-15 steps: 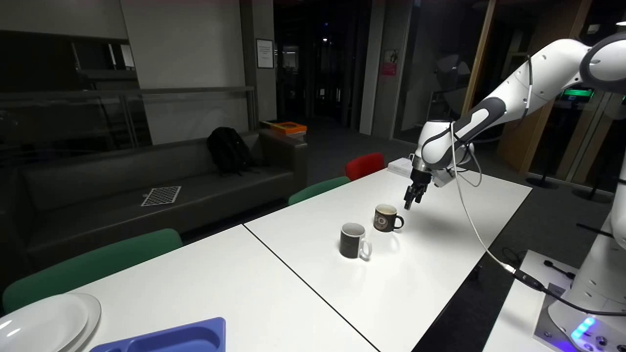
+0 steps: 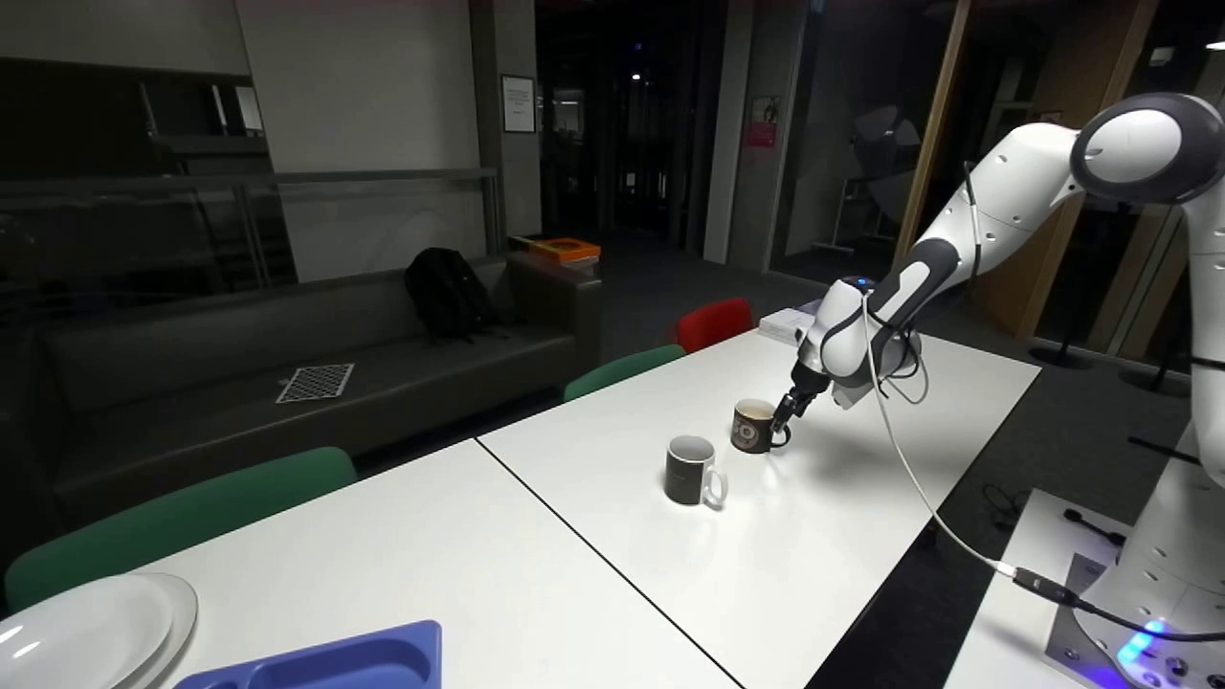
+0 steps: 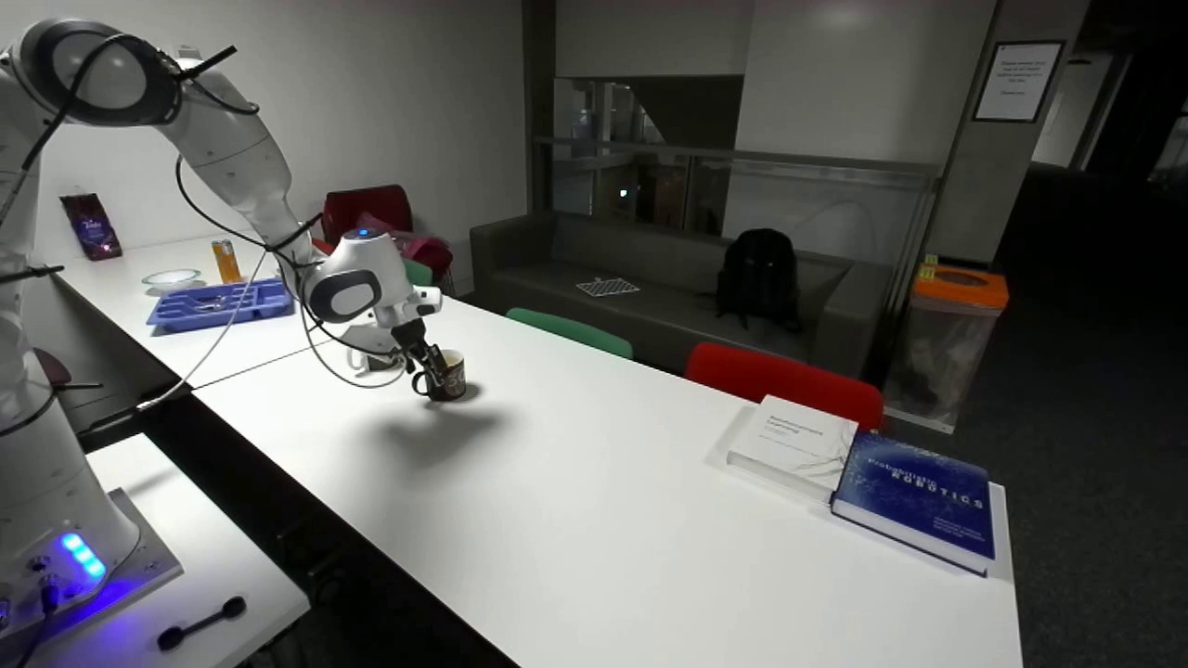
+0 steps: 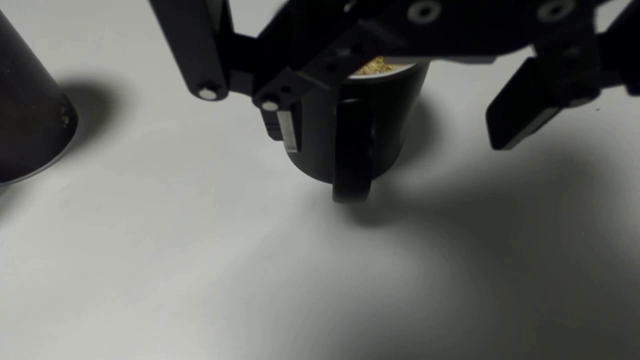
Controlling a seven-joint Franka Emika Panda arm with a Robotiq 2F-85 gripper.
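Note:
A dark mug [image 2: 752, 427] with a light inside and a round print stands upright on the white table. My gripper [image 2: 786, 415] reaches down at its handle side. From the wrist view, the gripper is open, one finger [image 4: 289, 129] close in front of the mug's left side and the other well out to the right. The mug's dark handle [image 4: 352, 162] lies in the gap, nearer the left finger. Whether any finger touches the mug I cannot tell. A second mug, dark with a white handle [image 2: 692, 471], stands nearby; part of a dark mug [image 4: 30, 114] shows at the wrist view's left edge.
A blue tray [image 3: 251, 310] sits at the table's far end, near a stack of white plates. Two books, one white [image 3: 791, 440] and one blue [image 3: 913, 495], lie at the opposite end. Between mugs and books the table is clear.
My gripper has come down and across toward the dark mug, from a spot clear of it to right by its handle. Both mugs stand where they were.

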